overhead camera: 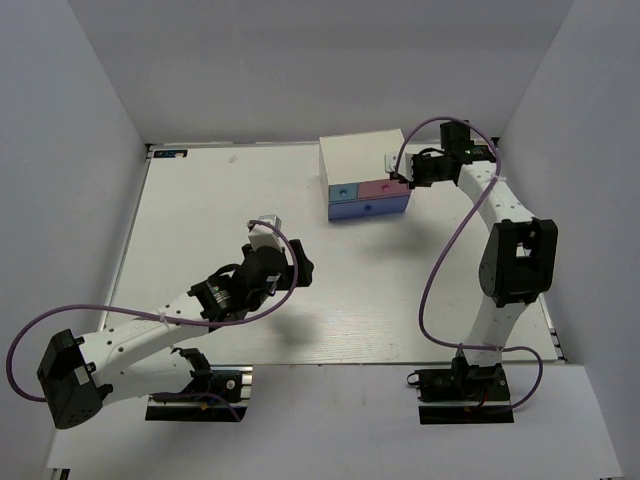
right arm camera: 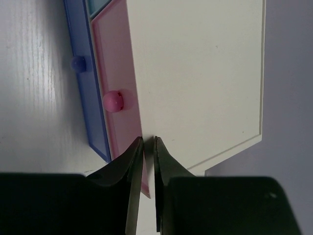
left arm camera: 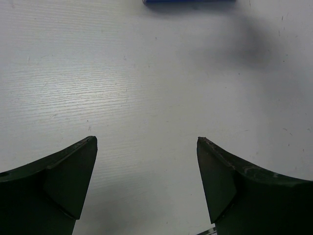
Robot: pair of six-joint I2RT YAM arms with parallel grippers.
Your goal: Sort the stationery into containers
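Note:
A small cabinet with a cream top [overhead camera: 362,155] stands at the back of the table. Its front has a teal drawer [overhead camera: 343,192] and a pink drawer [overhead camera: 377,189] above a wide blue drawer [overhead camera: 368,208], all shut. At its right front corner, my right gripper is closed on the top panel's front edge, which passes between the fingertips. The pink knob [right arm camera: 113,101] and blue knob [right arm camera: 78,63] lie left of those fingers. My left gripper hangs open above bare table, front-left of the cabinet. No stationery shows.
The white table [overhead camera: 190,210] is bare left of the cabinet and in front of it. Grey walls [overhead camera: 300,70] bound the table at the back and sides. The right arm [overhead camera: 505,215] spans the table's right side.

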